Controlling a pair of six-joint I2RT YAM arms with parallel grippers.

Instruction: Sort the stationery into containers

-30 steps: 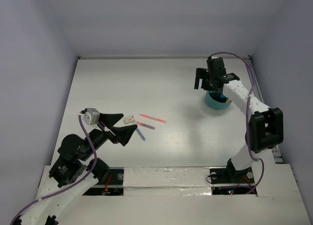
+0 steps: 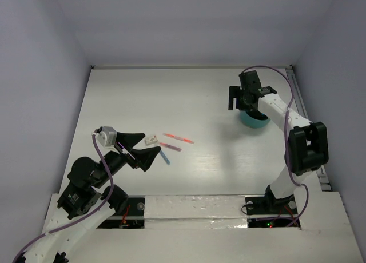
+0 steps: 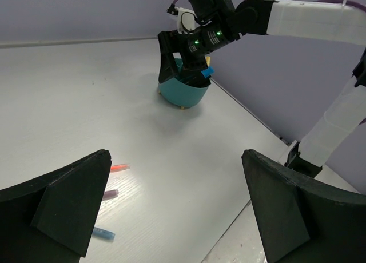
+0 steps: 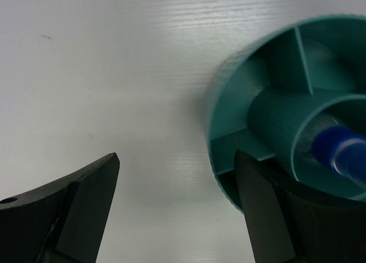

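A teal divided container [image 2: 253, 121] stands at the back right, with a blue capped item [image 4: 337, 151] inside its round compartment. My right gripper hangs open over the container's left rim, nothing between its fingers. My left gripper [image 2: 147, 147] is open at the lower left. On the table near it lie a red pen [image 2: 178, 138], a darker pink pen [image 2: 170, 147], a blue pen [image 2: 165, 157] and a small pale item [image 2: 151, 139].
The back left and centre of the table [image 2: 131, 91] are clear. Walls bound the back and both sides; the container stands close to the right edge.
My right gripper and arm have shifted slightly over the container, now a little lower in the top view. The left arm and the pens are unchanged.
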